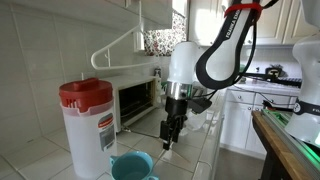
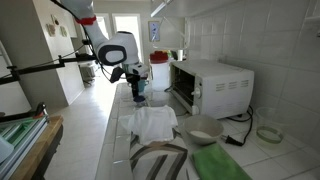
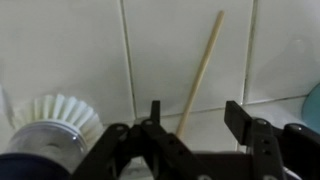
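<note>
A thin wooden stick (image 3: pixel 207 62) lies against the white tiled surface in the wrist view. Its lower part runs between the two black fingers of my gripper, which stand apart with clear space at either side of the stick. The lower end is partly hidden by the gripper. In exterior view 1 the gripper (image 1: pixel 173 142) points down low over the counter, right of the teal cup (image 1: pixel 132 166); the stick cannot be made out there. Exterior view 2 shows the gripper (image 2: pixel 135 93) at the far end of the counter.
A white-bristled round object (image 3: pixel 62 112) sits left of the fingers. A red-lidded white canister (image 1: pixel 90 130) stands behind the cup. Elsewhere are a toaster oven (image 2: pixel 212 88), white cloth (image 2: pixel 152 123), bowl (image 2: pixel 204 129) and green cloth (image 2: pixel 218 163).
</note>
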